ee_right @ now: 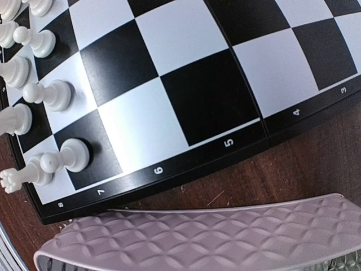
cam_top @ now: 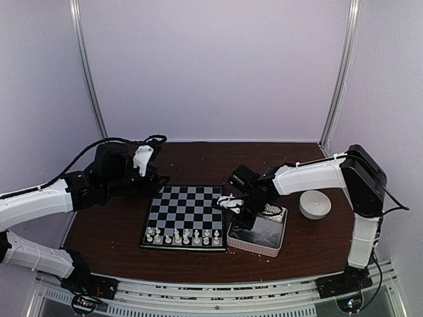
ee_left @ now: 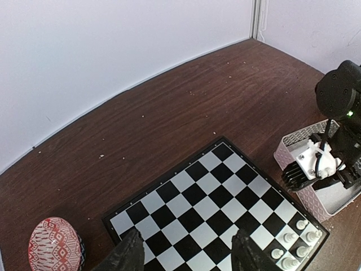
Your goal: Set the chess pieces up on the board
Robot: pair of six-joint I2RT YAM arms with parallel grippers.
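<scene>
The chessboard (cam_top: 185, 208) holds two rows of white pieces along its near edge; in the right wrist view a white pawn (ee_right: 73, 155) and a rook (ee_right: 25, 175) stand at the corner. My left gripper hangs open over the board's left side, nothing between its fingers. My right gripper (cam_top: 234, 218) is reaching down into the pink box, at its left side; its fingers are hidden in the top view and out of sight in its wrist view.
A white bowl (cam_top: 314, 204) sits right of the box. A red patterned object (ee_left: 55, 244) lies left of the board in the left wrist view. The back of the table is clear.
</scene>
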